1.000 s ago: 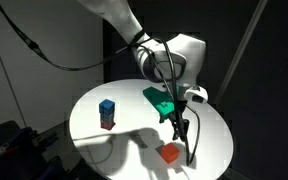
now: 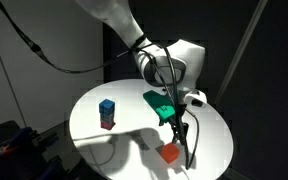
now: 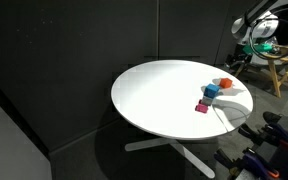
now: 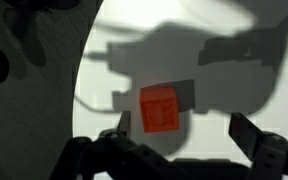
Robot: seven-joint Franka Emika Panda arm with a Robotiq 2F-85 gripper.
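Note:
An orange-red block [image 2: 169,152] lies on the white round table, near its front edge in exterior view 1. Above it, and apart from it, hangs my gripper [image 2: 181,132]. In the wrist view, the block [image 4: 159,108] shows a little below and right of centre, nearer the left of the two separated fingertips [image 4: 237,122]. Nothing is between the fingers; the gripper is open. A blue block [image 2: 107,106] stands on a grey-blue one, which stands on a red block [image 2: 107,121], left of the gripper in exterior view 1.
The white round table [image 3: 134,88] has wide bare space away from the blocks. A black cable [image 2: 89,70] hangs along the arm. The arm's shadow falls across the tabletop around the orange-red block.
The arm has shifted only slightly, a little downward in exterior view 1. The blocks have stayed where they were, and the gripper remains empty.

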